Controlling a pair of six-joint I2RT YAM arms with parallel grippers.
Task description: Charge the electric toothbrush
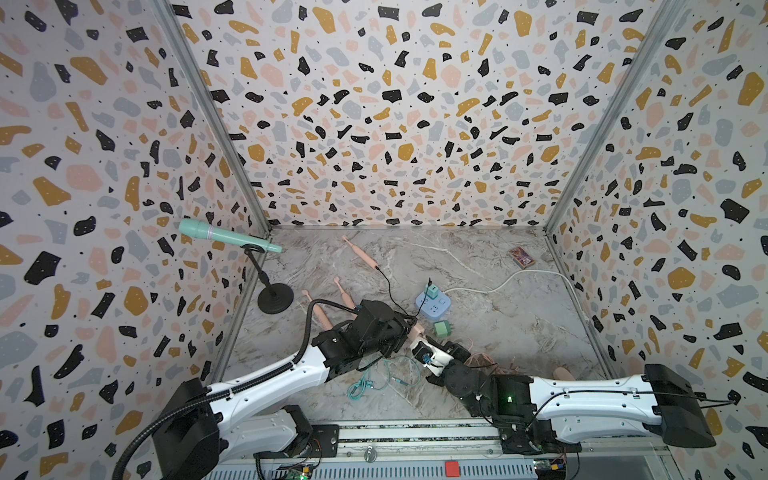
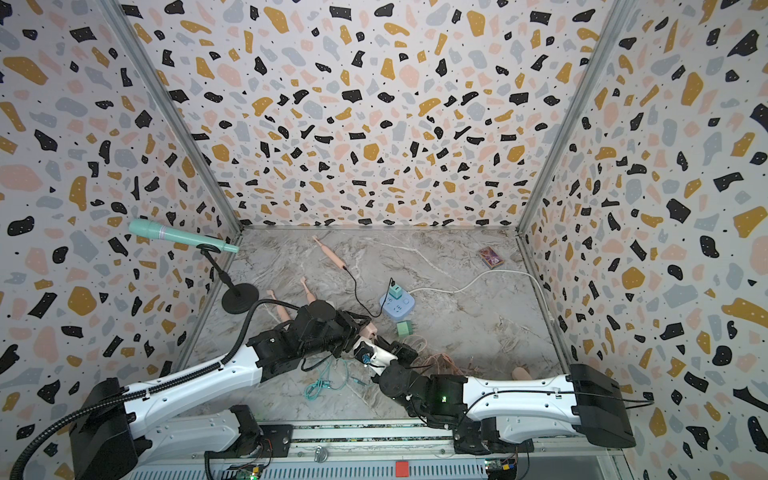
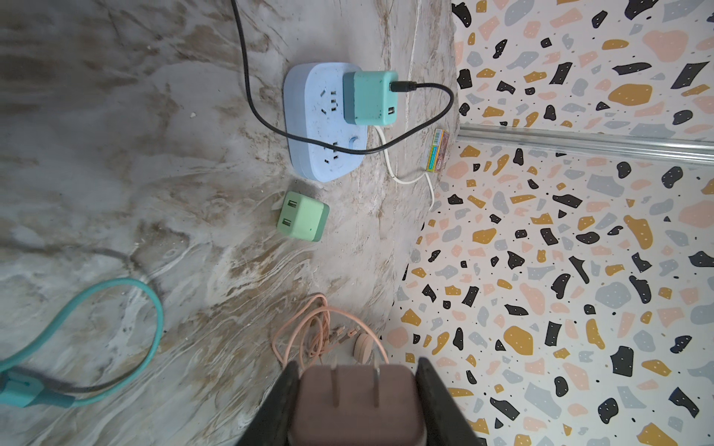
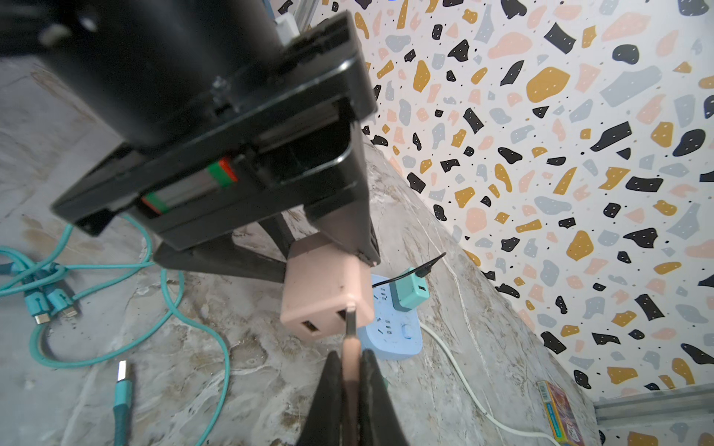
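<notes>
My left gripper is shut on a pink charger block (image 4: 327,286), held above the table with two USB slots facing my right gripper. My right gripper is shut on a pink cable's plug (image 4: 350,364). The plug's metal tip overlaps the right-hand slot in the right wrist view; whether it is inside cannot be told. The pink cable (image 3: 319,334) lies coiled beyond in the left wrist view. A blue power strip (image 3: 308,130) bears a teal adapter (image 3: 375,104) with a black cable. Pink toothbrushes (image 1: 361,253) lie at the left and back.
A loose green adapter (image 3: 303,217) sits beside the strip. Teal cables (image 4: 200,327) lie in front at the left. A lamp-like stand (image 1: 274,297) with a mint tube is at the far left, and a small card box (image 1: 521,257) at the back right. The right table area is mostly clear.
</notes>
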